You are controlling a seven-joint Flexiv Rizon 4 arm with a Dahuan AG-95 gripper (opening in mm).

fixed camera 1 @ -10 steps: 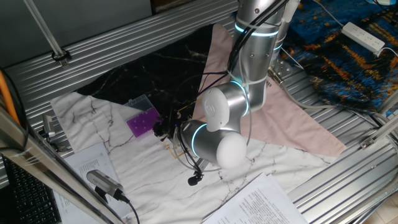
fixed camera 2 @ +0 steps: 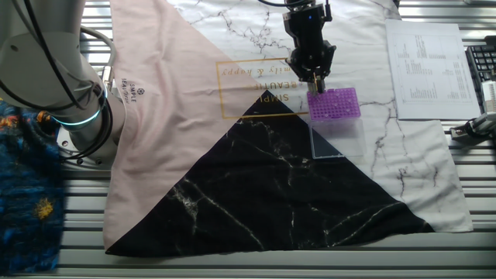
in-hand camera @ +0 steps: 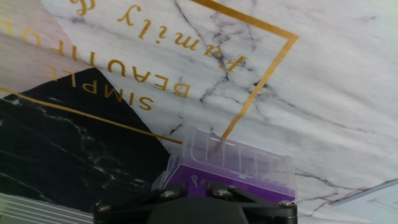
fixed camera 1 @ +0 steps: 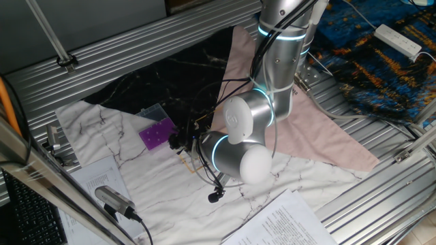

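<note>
A purple rack (fixed camera 2: 335, 104) with rows of small holes sits on the white marbled part of the cloth. Its clear lid (fixed camera 2: 338, 142) lies open beside it, partly over the black part. My gripper (fixed camera 2: 316, 85) points down at the rack's upper left corner in exterior view 2. From the wrist, the clear plastic edge (in-hand camera: 239, 155) and purple body (in-hand camera: 242, 182) show just past the gripper. Its two fingertips stand close together with a narrow gap, purple behind it. Whether they touch or pinch the rack's edge is hidden. The arm mostly covers the gripper in exterior view 1.
The cloth (fixed camera 2: 178, 116) is pink, black and white, with wide bare areas around the rack. Printed sheets (fixed camera 2: 430, 70) and a keyboard (fixed camera 2: 482, 66) lie at the right in exterior view 2. More paper (fixed camera 1: 283, 221) lies near the arm in exterior view 1.
</note>
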